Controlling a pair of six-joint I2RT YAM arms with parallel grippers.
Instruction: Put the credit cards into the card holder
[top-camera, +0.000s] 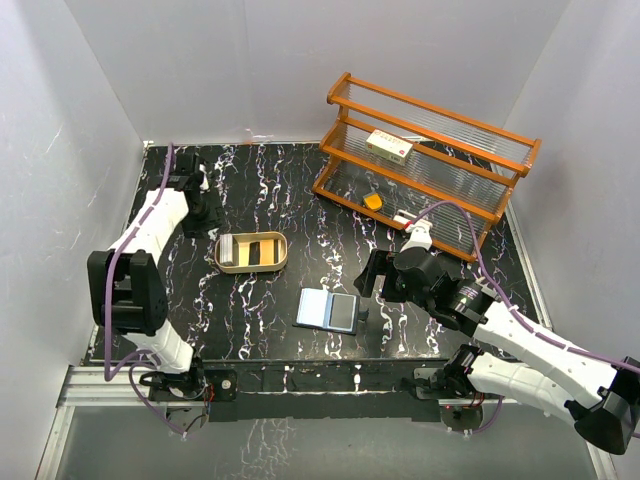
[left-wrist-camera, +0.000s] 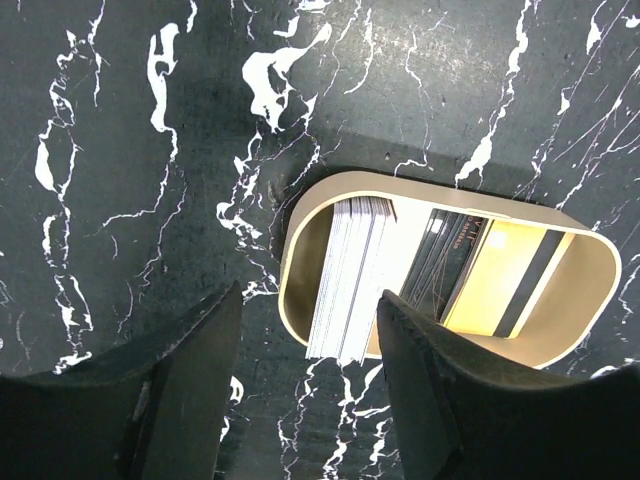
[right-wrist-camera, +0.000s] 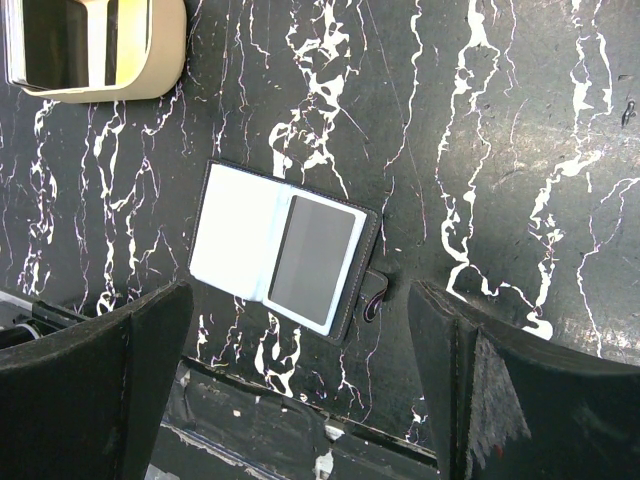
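Observation:
A tan oval box (top-camera: 283, 250) holds upright cards: a white stack (left-wrist-camera: 342, 270) at its left, then dark and yellow ones (left-wrist-camera: 496, 275). My left gripper is above the box's left end, part open, with no card visible in its grasp. The open card holder (right-wrist-camera: 227, 230) lies flat at front centre, a white left side and a grey right pocket. My right gripper is open above and behind it, nothing between its fingers.
A wooden rack (top-camera: 430, 175) stands at the back right, with a white carton (top-camera: 388, 147) and a small yellow object (top-camera: 372, 201). The table between box and rack is clear.

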